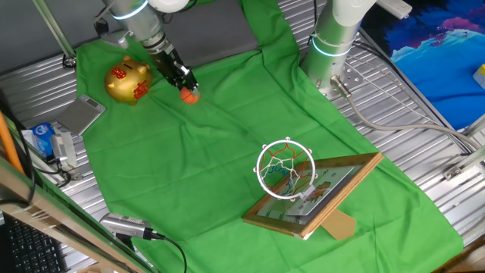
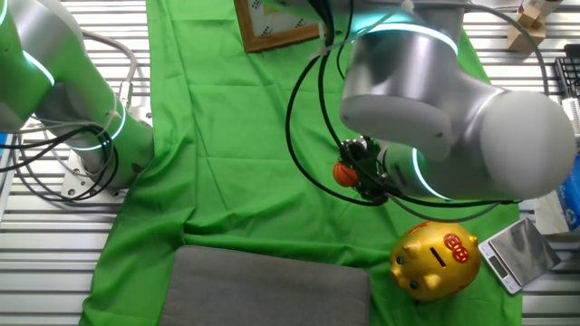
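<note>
A small orange ball [image 1: 189, 96] with dark lines is at my gripper's fingertips, over the green cloth in the upper left of exterior view 1. My gripper [image 1: 191, 89] points down at it, its black fingers close against the ball's upper side. In exterior view 2 the ball [image 2: 344, 174] shows just left of the gripper [image 2: 361, 170], partly behind the arm and its cables. Whether the fingers are closed around the ball or only beside it cannot be made out. A white hoop [image 1: 312, 168] with a coloured net is fixed to a wood-framed board [image 1: 342, 173].
A gold piggy bank [image 1: 127, 80] stands near the gripper, with a small scale [image 1: 82, 115] beyond it. A grey pad [image 2: 263, 288] lies at the cloth's edge. My own arm's base [image 1: 327, 64] stands at the right. Open green cloth [image 1: 189, 167] lies between ball and hoop.
</note>
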